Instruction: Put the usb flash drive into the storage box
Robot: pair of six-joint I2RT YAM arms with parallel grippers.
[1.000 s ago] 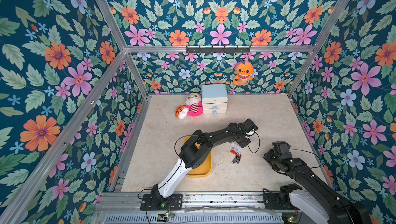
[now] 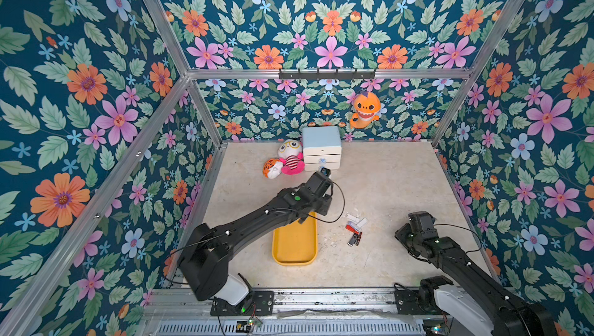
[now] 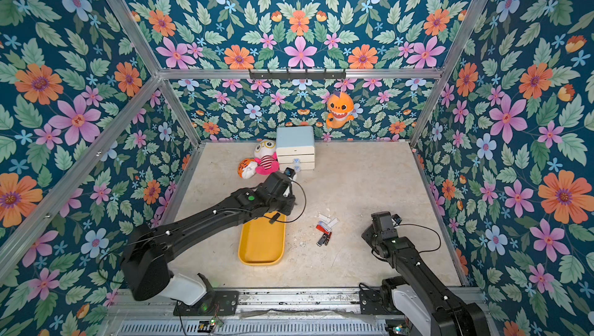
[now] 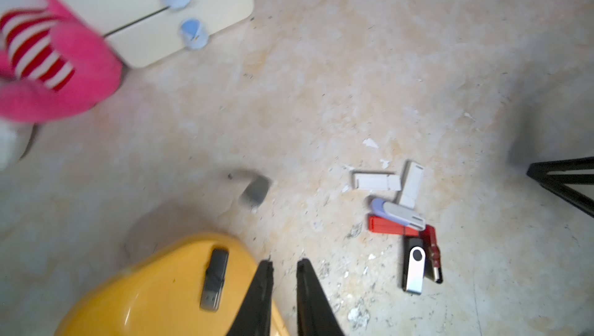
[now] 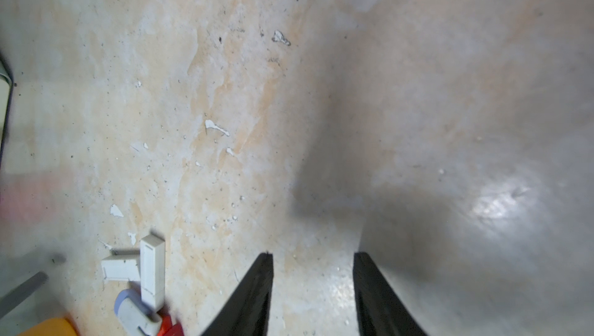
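Beside the far rim of a yellow open box (image 2: 295, 264), my left gripper hangs with its fingertips close together across a narrow gap. No object shows clearly in that gap. A black and grey usb flash drive (image 4: 214, 279) appears over the box's far end in the left wrist view, seemingly inside it. Right of the box lie several more drives: a white one (image 4: 377, 181), another white one (image 4: 411, 184), a lilac and grey one (image 4: 399, 212), a red one (image 4: 389, 225) and a black one (image 4: 413, 264). My right gripper is open and empty at the right.
A small cabinet with a blue top (image 2: 321, 138) stands at the back, with plush toys (image 2: 290, 159) to its left. A dark blurred patch (image 4: 255, 190) shows on the table beyond the box. Free table lies between the drives and my right arm.
My left arm has swung left from above the loose drives to the yellow box's far end. The right arm stays at the right.
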